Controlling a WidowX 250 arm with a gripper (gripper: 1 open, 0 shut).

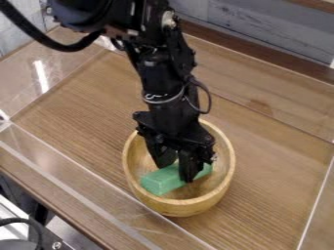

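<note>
A light wooden bowl [220,189] sits on the tabletop at the lower middle. Inside it lies a green block [162,179]. My black gripper [181,166] reaches down from the top into the bowl and is shut on the green block, its fingertips partly hiding the block's right part.
The wooden table [78,117] is bare to the left and right of the bowl. A white board wall [261,44] stands behind it. The table's front left edge has cables and dark gear below.
</note>
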